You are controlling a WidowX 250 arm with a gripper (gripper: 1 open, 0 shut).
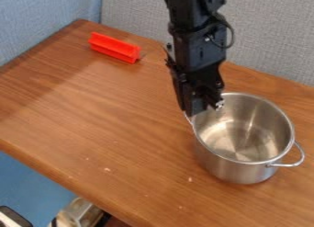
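A steel pot [243,150] with loop handles stands on the right of the wooden table. The black gripper [200,100] is at the pot's upper-left rim, by the left handle. Its fingers are shut, and whatever is between them is too small and dark to make out. A red block [114,47] lies at the back left of the table.
The wooden table [86,111] is otherwise clear across its left and middle. Its front-left edge drops to a blue surface [25,185], with metal and black hardware at the bottom. A grey padded wall [270,28] stands behind.
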